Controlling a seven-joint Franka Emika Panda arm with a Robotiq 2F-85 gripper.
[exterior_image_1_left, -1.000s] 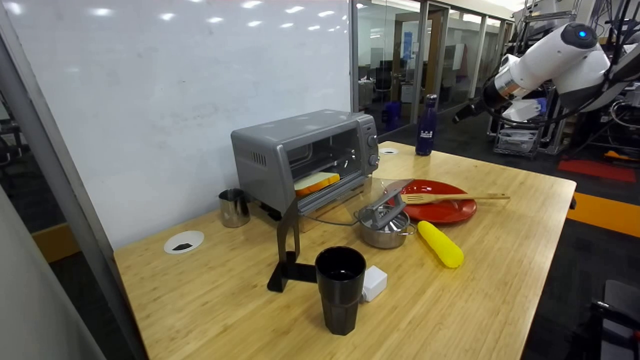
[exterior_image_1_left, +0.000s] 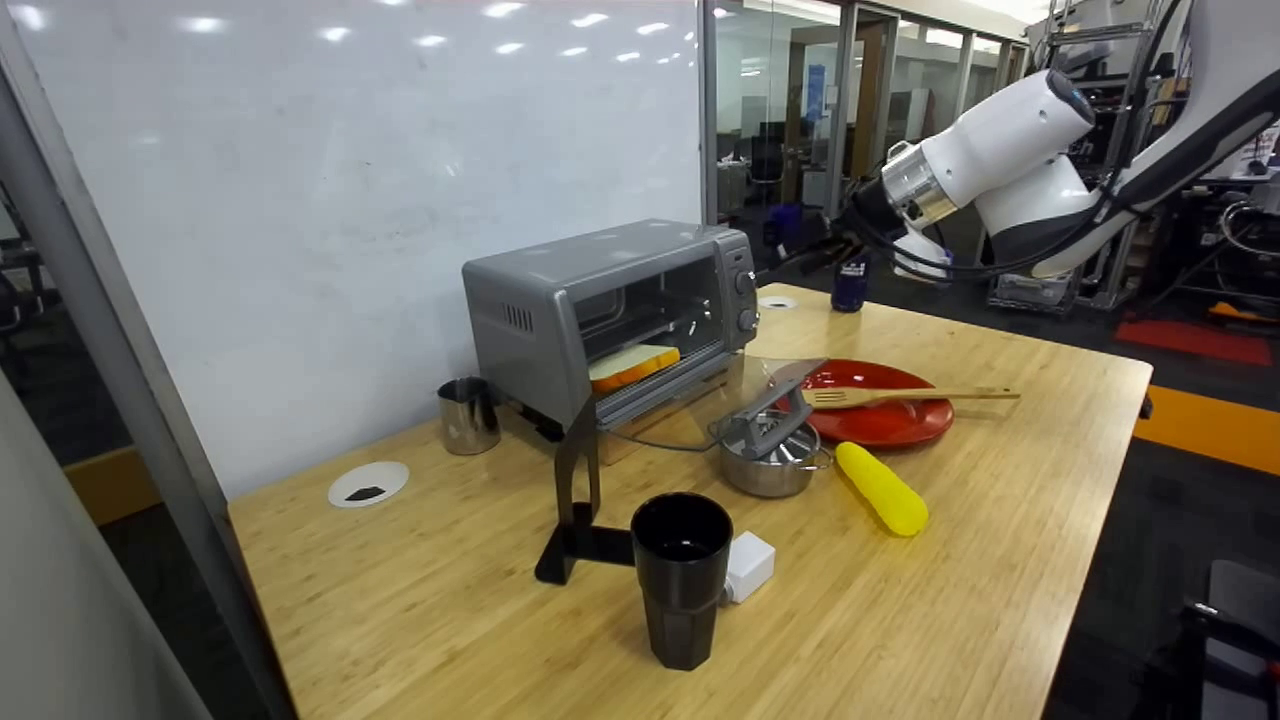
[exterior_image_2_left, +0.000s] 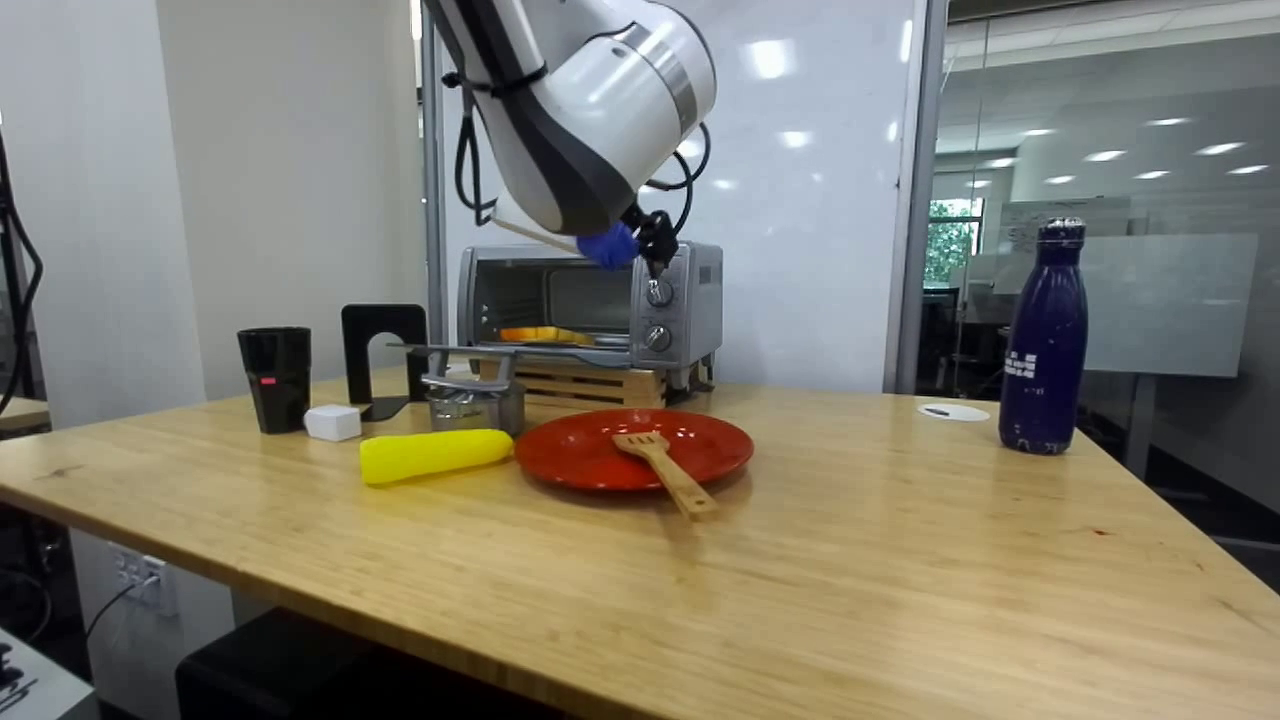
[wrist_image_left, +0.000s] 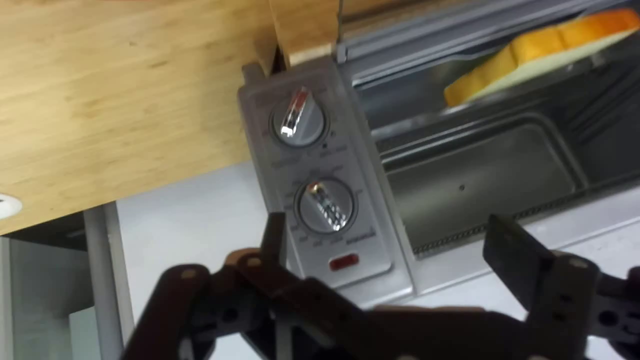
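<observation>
My gripper is open, its two dark fingers far apart with nothing held between them. In the wrist view it faces the control panel of the grey toaster oven (exterior_image_1_left: 606, 250), where an upper knob (wrist_image_left: 300, 117) and a lower knob (wrist_image_left: 325, 206) sit above a small red light (wrist_image_left: 343, 261). Exterior view 1 has the gripper (exterior_image_1_left: 806, 257) close to the panel side of the oven; whether it touches cannot be told. The oven's glass door hangs down, and a slice of bread (wrist_image_left: 540, 54) lies inside.
Under the open door stands a steel pot (exterior_image_1_left: 768, 468). Beside it are a red plate (exterior_image_2_left: 564, 450) with a wooden spatula (exterior_image_2_left: 672, 474) and a yellow object (exterior_image_1_left: 882, 490). A blue bottle (exterior_image_2_left: 1044, 342) stands at the right in exterior view 2. The front right tabletop is clear.
My arm has swung left in exterior view 1, bringing the gripper from beyond the bottle to beside the oven's knobs. The objects on the table have not moved.
</observation>
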